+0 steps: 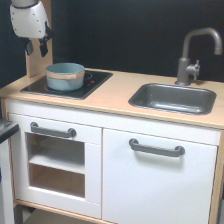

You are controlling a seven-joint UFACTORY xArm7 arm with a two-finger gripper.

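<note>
At the top left, my white arm comes down with its dark gripper (36,48) in the air, left of the toy kitchen's stove and higher than the pot. The dark fingers stand out against the light wooden post, and they are apart. A blue-grey pot (65,77) with a brownish band across its side stands on the black stovetop (98,79). The gripper is well clear of it.
A metal sink (173,97) with a tall faucet (187,70) is at the right. Free wooden counter (116,92) lies between stove and sink. Below are an open-fronted oven compartment (60,153) and a white cabinet door (150,180). A wooden post (39,62) rises behind the gripper.
</note>
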